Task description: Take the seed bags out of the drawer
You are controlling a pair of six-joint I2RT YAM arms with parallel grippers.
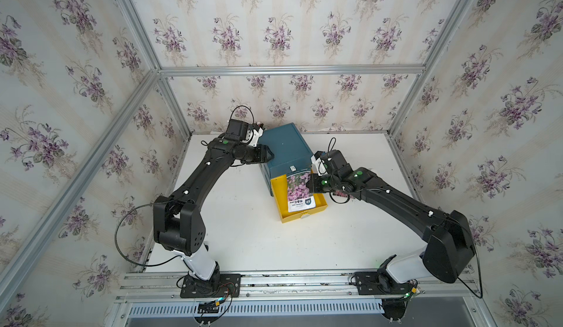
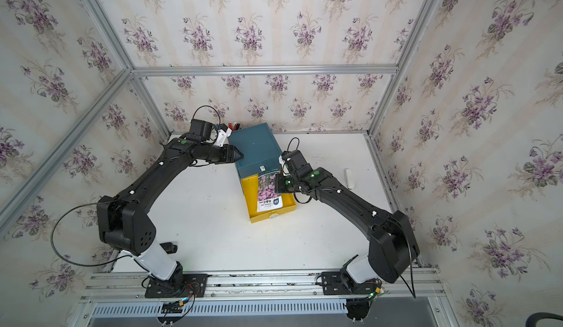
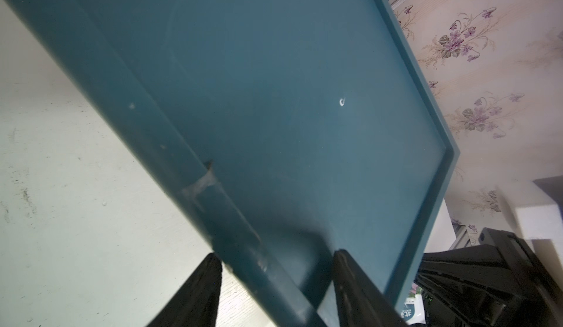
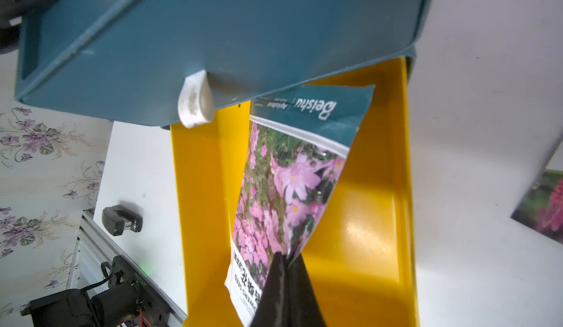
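My right gripper is shut on one side edge of a seed bag with pink flowers and a teal top. The bag hangs tilted above the pulled-out yellow drawer; its teal end is close to the cabinet's front edge. In the top left view the bag covers much of the drawer. No other bag shows in the visible part of the drawer. My left gripper is open, its fingers on either side of the blue cabinet's rim.
A white tab sticks out from the cabinet front above the drawer. Another flower packet lies on the table to the right, and a small dark object to the left. The table in front of the drawer is clear.
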